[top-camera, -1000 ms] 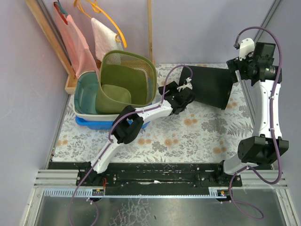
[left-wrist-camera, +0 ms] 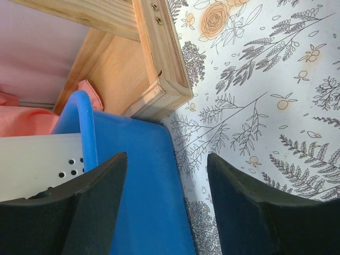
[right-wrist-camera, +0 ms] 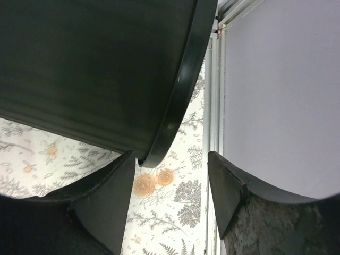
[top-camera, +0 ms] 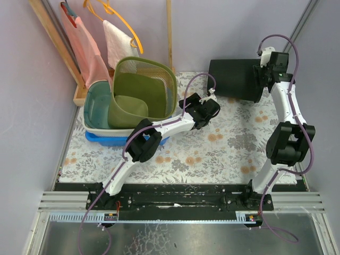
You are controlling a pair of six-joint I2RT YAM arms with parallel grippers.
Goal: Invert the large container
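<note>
A large dark container (top-camera: 231,79) lies on the floral mat at the back right of the top view, its broad dark face filling much of the right wrist view (right-wrist-camera: 95,74). My right gripper (top-camera: 257,74) is at its right end; in the wrist view its fingers (right-wrist-camera: 106,207) stand apart, open, just below the container's rim. My left gripper (top-camera: 191,106) is at mid-mat beside the nested bins; in its wrist view it is open over the mat (left-wrist-camera: 271,122), next to a blue bin (left-wrist-camera: 143,180).
Nested green and blue bins (top-camera: 135,101) fill the left. A wooden rack (left-wrist-camera: 159,64) with hanging cloths (top-camera: 85,48) stands at the back left. Walls bound the back and sides. The front middle of the mat (top-camera: 207,159) is clear.
My right arm has moved leftward onto the container's right end, and the container has shifted upward in the top view, toward the back wall. The left arm is essentially still.
</note>
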